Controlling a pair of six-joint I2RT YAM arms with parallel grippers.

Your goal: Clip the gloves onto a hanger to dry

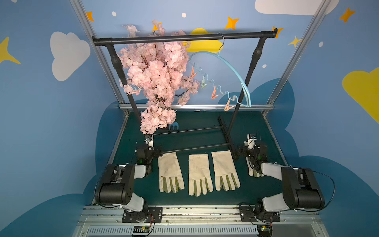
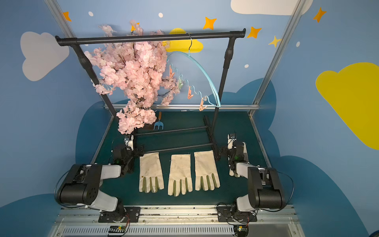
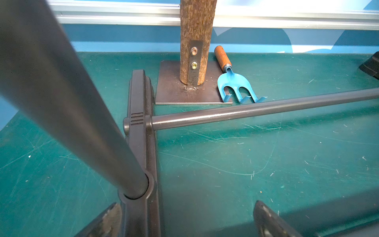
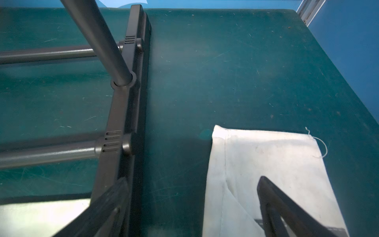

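Observation:
Three cream gloves with green-striped fingers lie flat in a row: a left glove [image 1: 170, 169], a middle glove [image 1: 199, 169] and a right glove [image 1: 225, 167]. A fourth glove [image 4: 268, 158] lies to the right of the rack, partly hidden under the right arm in the top views. From the rack's bar hangs a light blue hanger [image 1: 233, 71] with several pink and green clips [image 1: 214, 93]. My left gripper is open and empty above the rack's left foot. My right gripper, also open and empty, hovers over the fourth glove's left side.
A black rack [image 1: 158, 39] spans the table, its low rails [image 1: 193, 148] behind the gloves. Pink blossoms [image 1: 158, 75] cover its left half. Near the blossoms' base plate [image 3: 167, 86] lies a blue hand fork [image 3: 234, 83]. Green table is bare at the far right.

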